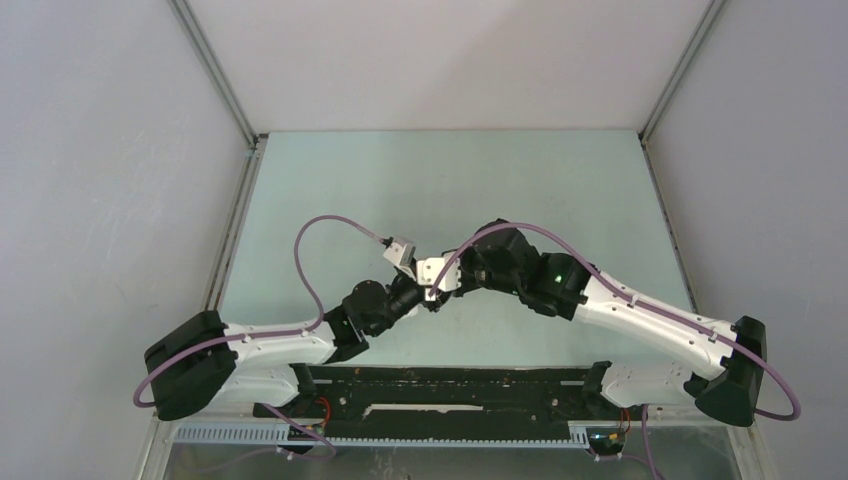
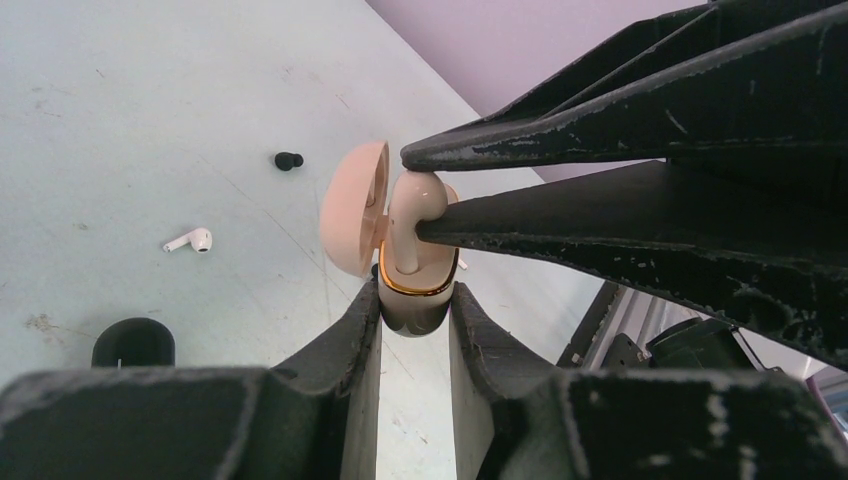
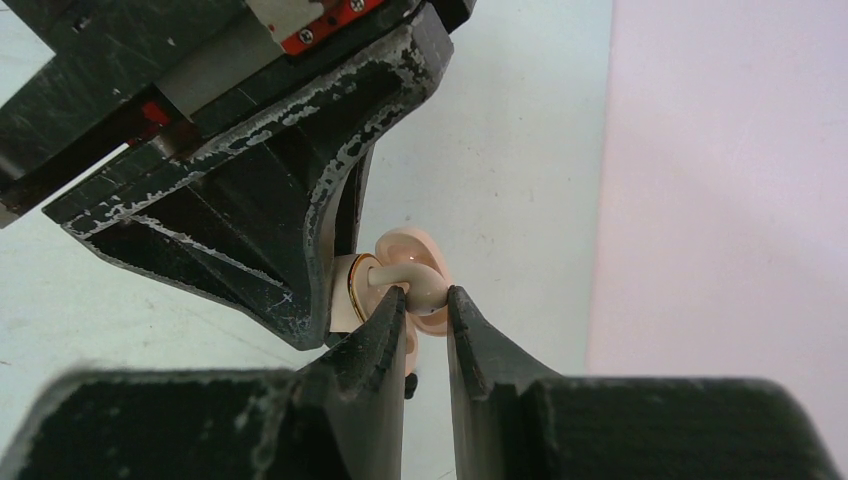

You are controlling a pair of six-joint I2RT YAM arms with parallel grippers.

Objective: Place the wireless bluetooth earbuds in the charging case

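The charging case (image 2: 416,312) stands upright with its pink lid (image 2: 352,212) flipped open. My left gripper is shut on the case's body from either side. A white earbud (image 2: 414,205), stem down, is pinched at its head by my right gripper. Its stem reaches the case's open top; whether the tip has entered a slot I cannot tell. From the right wrist view, the same earbud (image 3: 427,290) lies with its stem pointing at the case (image 3: 346,292). Another white earbud (image 2: 190,240) rests on the table.
A small black earbud (image 2: 288,160) and a round black object (image 2: 133,343) lie on the table. The two grippers meet over the middle of the table (image 1: 360,180), whose back half is clear.
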